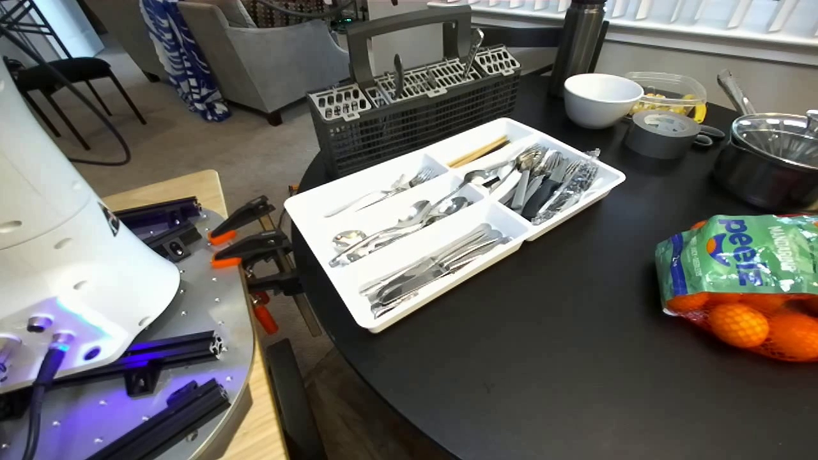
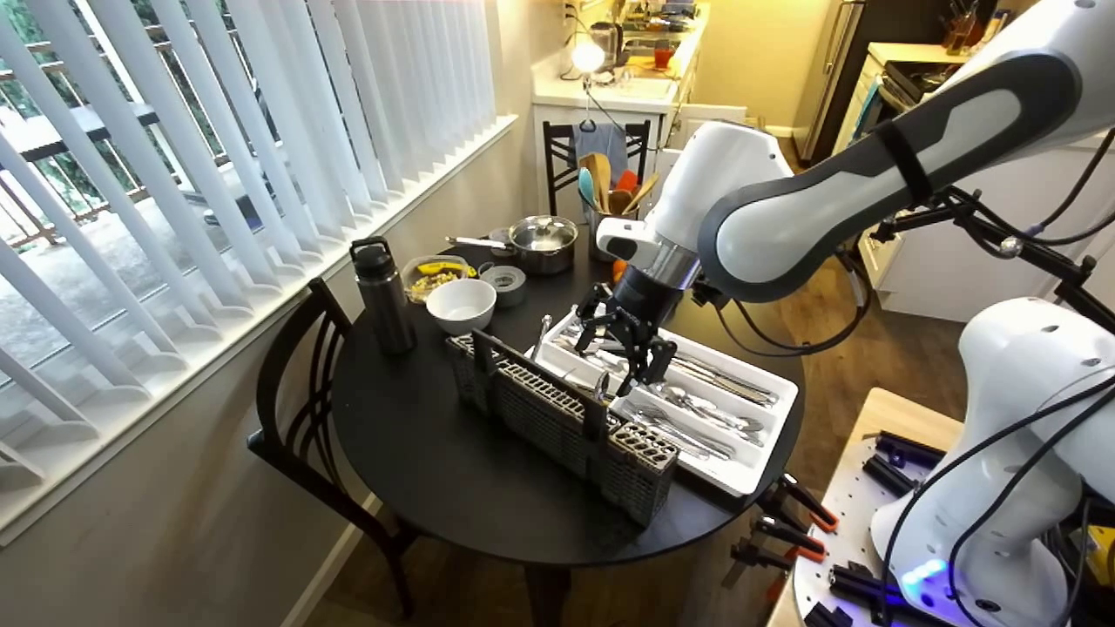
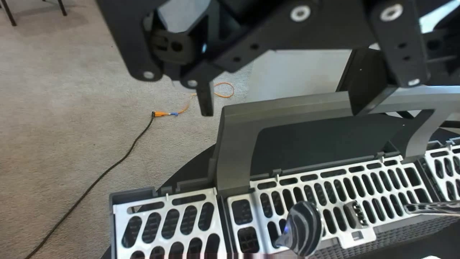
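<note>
My gripper stands open and empty, with its two fingertips wide apart. In the wrist view it is in front of the handle of a grey cutlery basket point(image 3: 235, 149). A spoon point(image 3: 302, 228) pokes up from the basket's slotted lid, and another utensil handle point(image 3: 435, 208) sticks out farther right. In exterior view 2 the gripper point(image 2: 606, 367) is over the white cutlery tray point(image 2: 768, 460), on the tray side of the basket point(image 2: 523, 407). The tray's compartments hold knives point(image 1: 437, 268), spoons point(image 1: 399, 230), forks point(image 1: 399, 186) and mixed utensils point(image 1: 529, 180). Exterior view 1 does not show the gripper.
Behind the tray stand a white bowl point(image 1: 602, 99), grey tape roll point(image 1: 663, 134), lidded pot point(image 1: 767, 172) and dark bottle point(image 1: 576, 46). A bag of mandarins point(image 1: 740, 283) lies at the right. The black table point(image 1: 537, 368) is bare in front of the tray.
</note>
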